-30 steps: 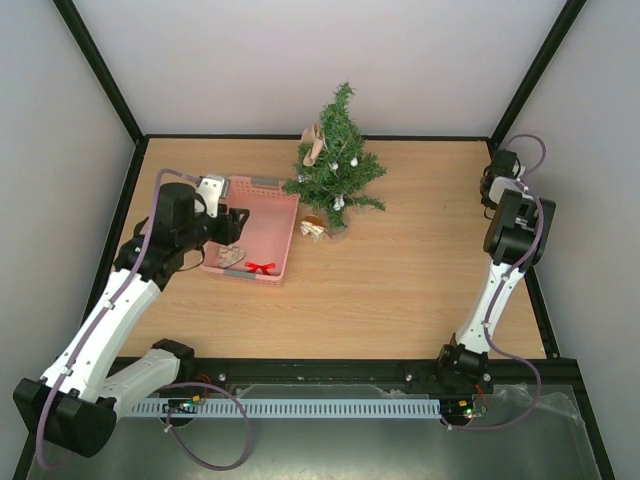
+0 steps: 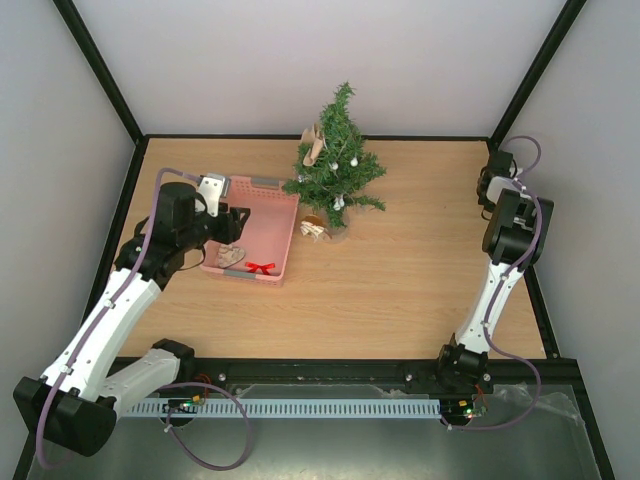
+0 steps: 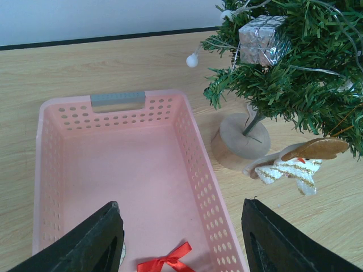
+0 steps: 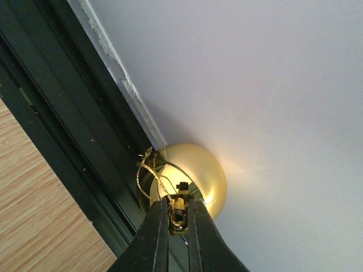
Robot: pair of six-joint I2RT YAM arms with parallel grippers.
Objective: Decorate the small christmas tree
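Note:
The small green tree (image 2: pixel 340 165) stands at the back middle of the table, with silver baubles, a gift-like silver box (image 3: pixel 264 41) and a white glittery ornament (image 3: pixel 292 170) low on its branches. Left of it is a pink basket (image 2: pixel 292 228) holding a red bow (image 2: pixel 261 268) and a beige ornament (image 2: pixel 230 256). Over the basket my left gripper has its fingers apart, nothing between them. At the far right edge of the table, my right gripper is shut on the cap of a gold bauble (image 4: pixel 207 175) with a gold string loop.
Beside the gold bauble are the black frame rail (image 4: pixel 62 113) and the pale side wall (image 4: pixel 272 113). Bare tabletop (image 2: pixel 410 270) spreads across the middle and front, between the tree and the right arm.

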